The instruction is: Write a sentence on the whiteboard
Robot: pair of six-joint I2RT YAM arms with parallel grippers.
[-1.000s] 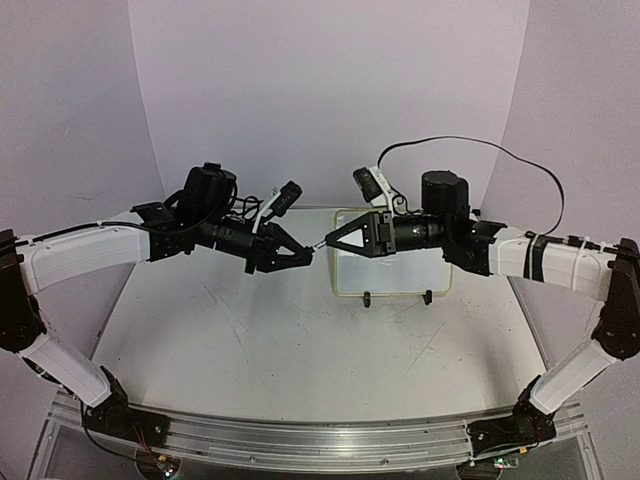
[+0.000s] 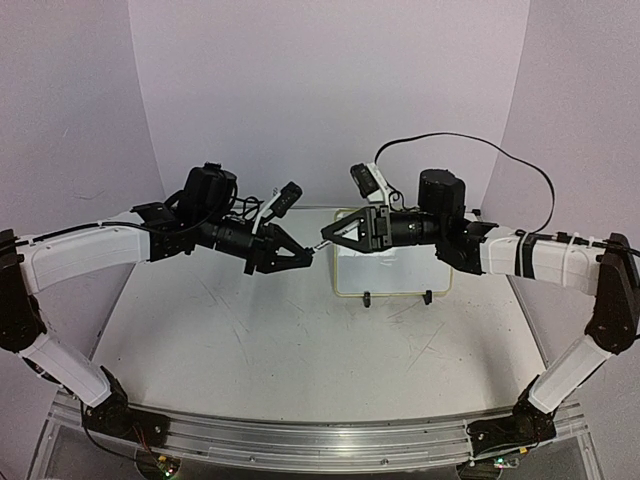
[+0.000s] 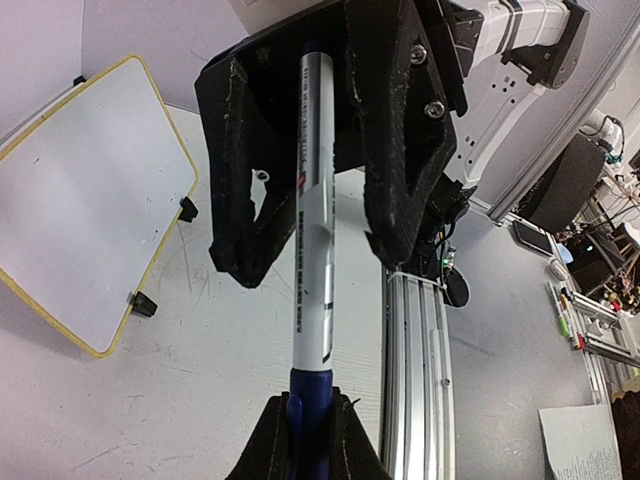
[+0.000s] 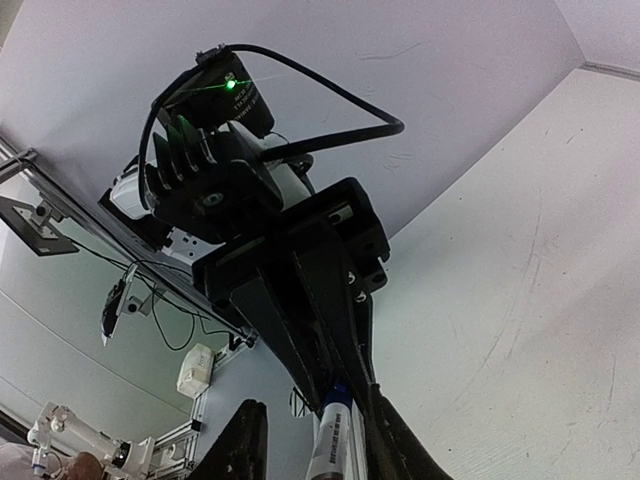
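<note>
A white marker with a blue cap is held level between the two grippers. My left gripper is shut on it at the blue cap end. My right gripper surrounds the other end, its fingers apart on either side of the marker in the left wrist view; whether they grip it cannot be made out. The whiteboard, yellow-edged and on black feet, stands behind my right arm, its visible face blank.
The table is bare in front and to the left. Pale walls enclose the back and sides; a metal rail runs along the front edge.
My right gripper and arm have moved slightly left, toward the left gripper and marker. The left arm looks unmoved.
</note>
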